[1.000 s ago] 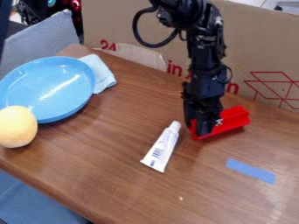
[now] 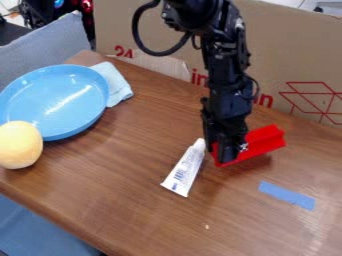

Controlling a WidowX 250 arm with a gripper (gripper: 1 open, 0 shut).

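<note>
My gripper (image 2: 225, 146) is low over the table (image 2: 134, 190), shut on a red box (image 2: 261, 140) that lies at the right, its near end at my fingers. Just left and in front of it lies a white tube (image 2: 185, 170), label up. The fingertips are partly dark and hard to make out against the box.
A blue plate (image 2: 60, 95) with a pale yellow round object (image 2: 19, 144) beside it is at the left, near a folded pale blue cloth (image 2: 114, 82). A blue strip (image 2: 287, 196) lies front right. A cardboard sheet (image 2: 294, 60) stands behind. The front middle is clear.
My gripper has shifted slightly left, toward the white tube, and the red box has moved a little with it. The other things are unmoved.
</note>
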